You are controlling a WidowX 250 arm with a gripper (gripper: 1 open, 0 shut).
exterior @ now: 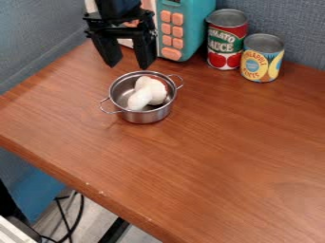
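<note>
A small steel pot [143,113] with two handles stands on the wooden table, holding a white object [148,92], perhaps a mushroom or food piece. My black gripper [122,49] hangs above and behind the pot at the top left, its two fingers apart with nothing seen between them.
A teal toy appliance [183,28] with orange buttons stands at the back, beside a tomato sauce can [225,43] and a yellow-labelled can [261,62]. The front and right of the wooden table [216,161] are clear. The table's edge runs along the lower left.
</note>
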